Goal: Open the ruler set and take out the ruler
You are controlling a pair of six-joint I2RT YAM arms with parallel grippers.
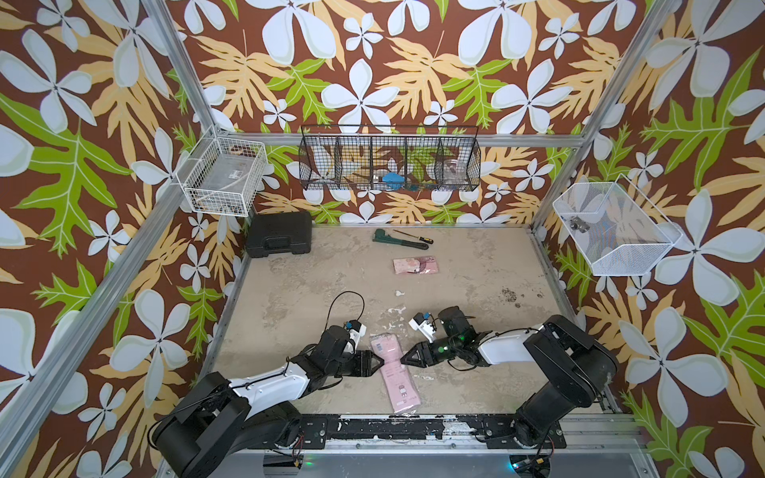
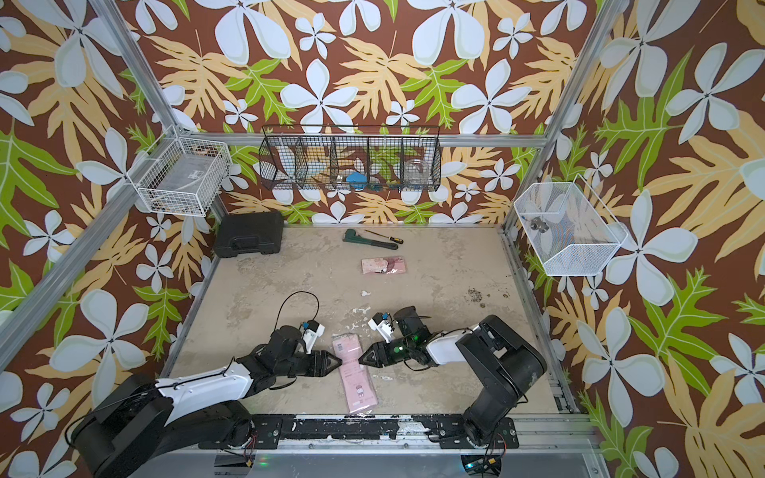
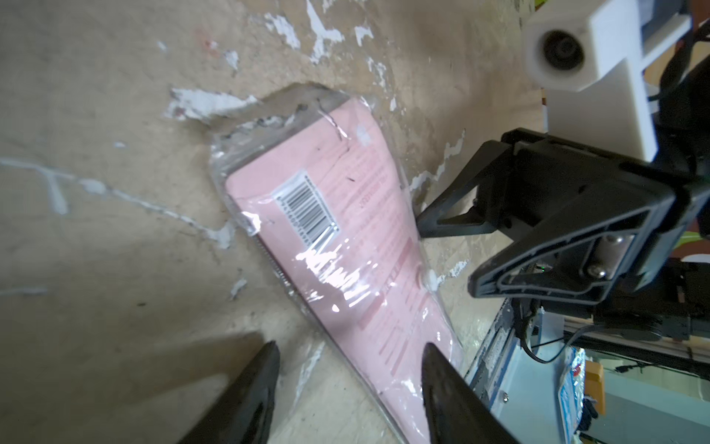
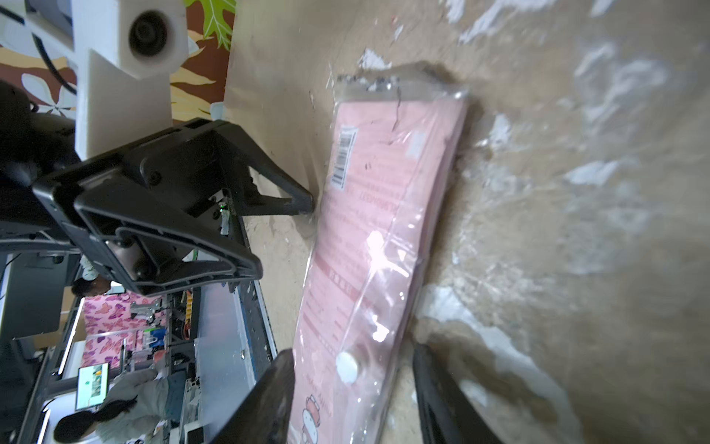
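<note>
A long pink ruler set [image 1: 401, 384] in a clear plastic sleeve lies flat on the table near its front edge. Its barcode end [image 3: 307, 211] points away from the front. On its left side is my left gripper [image 1: 377, 366], fingers part open, one fingertip close to the pack's edge. Facing it from the right side, my right gripper [image 2: 362, 358] is also part open, near the pack's middle. Neither wrist view shows anything clamped between the fingers. Exact contact with the sleeve cannot be told. A ruler inside cannot be made out.
Farther back lie another pink packet [image 1: 416, 265], a dark green tool [image 1: 398, 239] and a black case [image 1: 279, 233]. Wire baskets hang on the walls. White paint flecks mark the table, and its middle is largely clear.
</note>
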